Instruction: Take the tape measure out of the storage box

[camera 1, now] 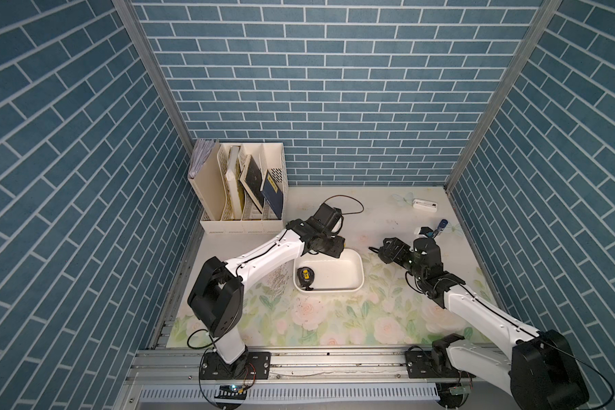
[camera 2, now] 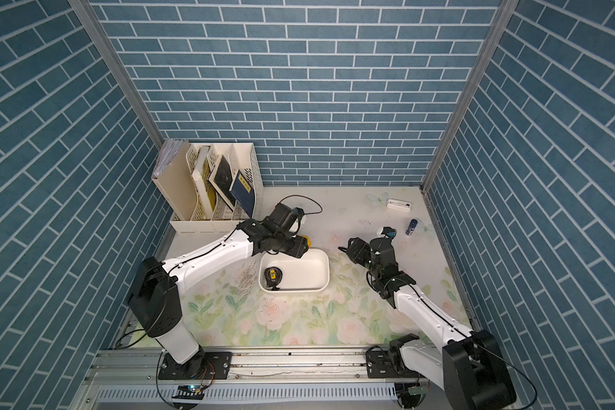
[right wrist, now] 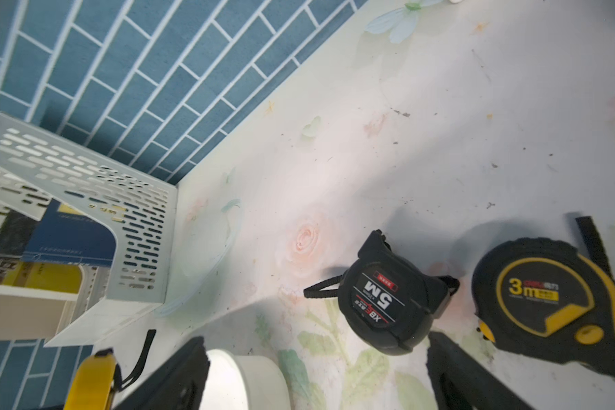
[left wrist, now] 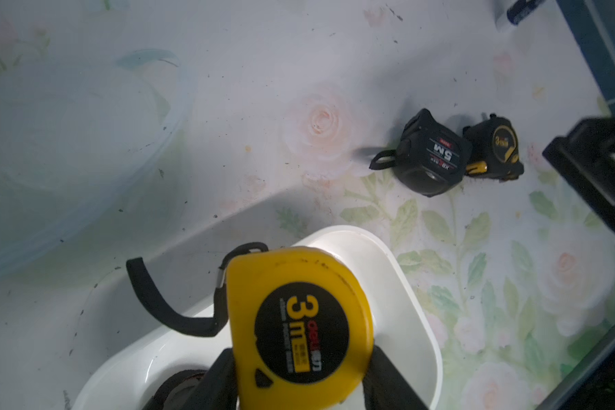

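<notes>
The white storage box (camera 1: 335, 273) sits at the middle front, with a black tape measure (camera 1: 305, 276) in its left end. A yellow 3m tape measure (left wrist: 298, 321) with a black strap is held between my left gripper's fingers, above the back edge of the box. My right gripper hovers right of the box, open, with nothing between its fingers. Beyond them on the table lie a black 5M tape measure (right wrist: 386, 300) and a black-and-yellow 3m one (right wrist: 546, 304).
A white file organizer (camera 1: 242, 225) with folders stands at the back left. A small white item (camera 1: 424, 205) and a blue cylinder (camera 2: 412, 227) lie at the back right. A clear plastic lid lies on the table behind the box.
</notes>
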